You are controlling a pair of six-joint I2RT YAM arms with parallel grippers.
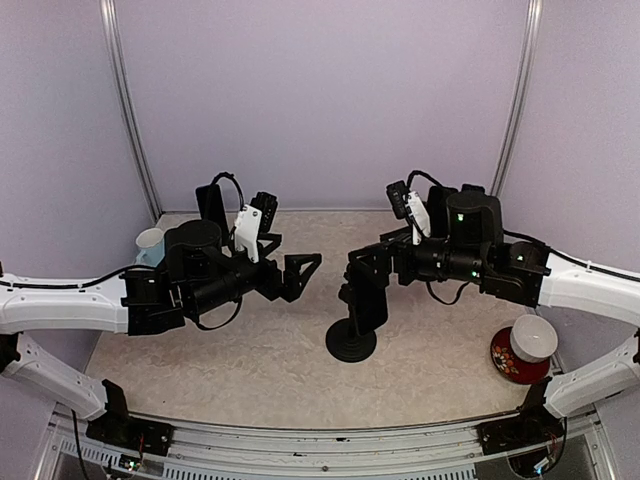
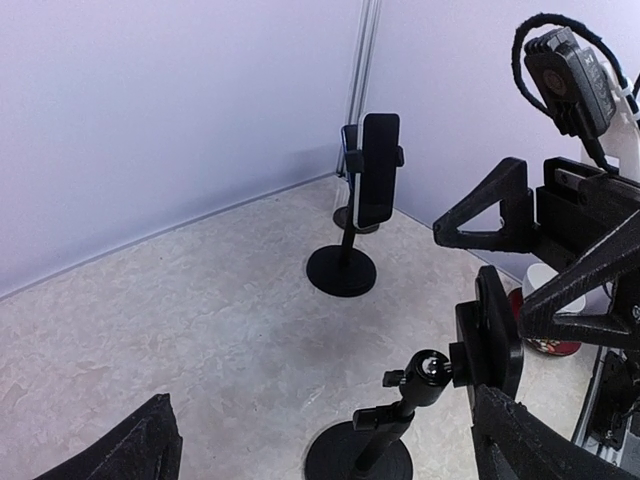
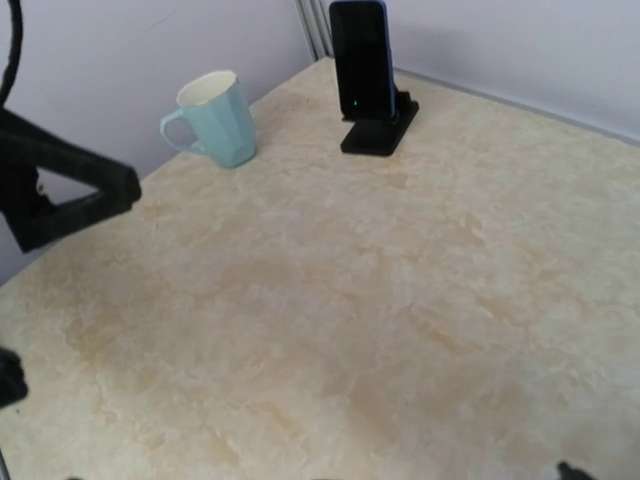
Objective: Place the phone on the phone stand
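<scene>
A black phone stand (image 1: 351, 343) with a round base stands in the middle. On its head is a dark upright slab (image 1: 367, 300), apparently the phone, edge-on in the left wrist view (image 2: 490, 335). My right gripper (image 1: 375, 255) is open just above it, its fingers around its top as seen from above; whether they touch I cannot tell. My left gripper (image 1: 290, 270) stands open to the left of the stand, with nothing between its fingers. Another phone on a stand (image 2: 376, 165) stands behind, and one more (image 3: 362, 65) at the back left.
A light blue mug (image 3: 220, 125) is at the back left. A white bowl (image 1: 534, 338) and red plate (image 1: 508, 367) lie at the right edge. The table's front left and centre back are otherwise clear.
</scene>
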